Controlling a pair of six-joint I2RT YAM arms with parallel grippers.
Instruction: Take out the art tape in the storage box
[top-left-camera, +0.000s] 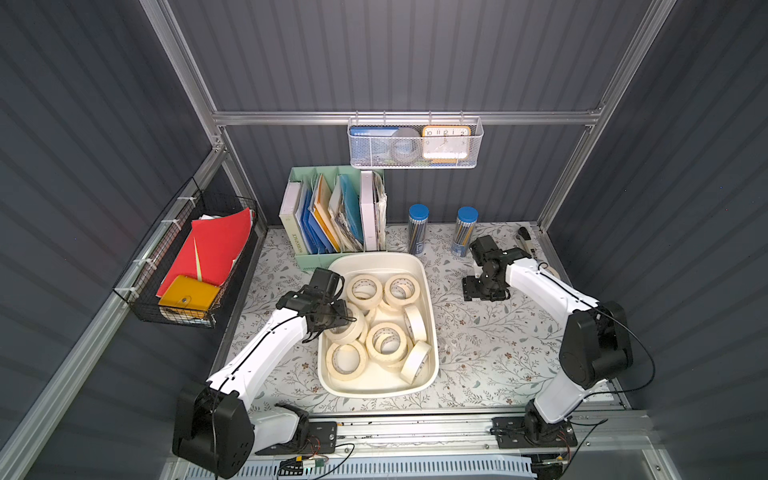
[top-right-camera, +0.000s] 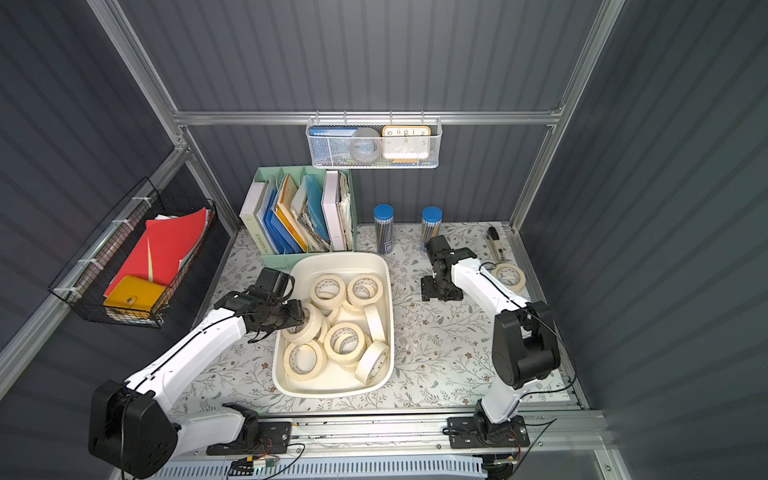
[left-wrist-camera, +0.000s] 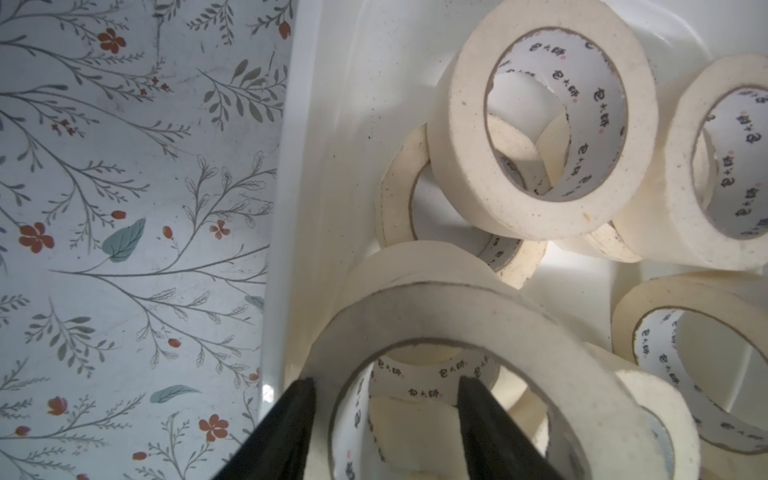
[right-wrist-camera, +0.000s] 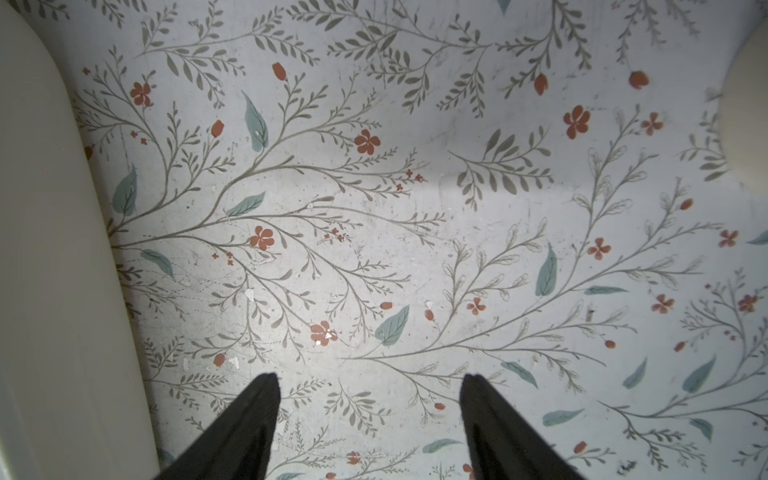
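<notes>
In the white storage box (top-left-camera: 428, 352) lie several cream rolls of tape, some stacked, others leaning. My left gripper is low at the box's left side, its fingers spread around the near wall of one tape roll (left-wrist-camera: 432, 308), one finger on either side of that ring's edge as seen from above; whether they touch it is not clear. My right gripper stands open above the bare patterned table right of the box, nothing between its fingers.
Behind the box stands a file organizer (top-left-camera: 368, 208), with two blue-lidded tubes (top-left-camera: 417, 232) beside it. A wire basket (top-left-camera: 208, 312) hangs at left. Another tape roll (top-right-camera: 520, 280) lies at far right. The table right of the box is clear except for the tubes, a tape roll and a cutter toward its back and far right.
</notes>
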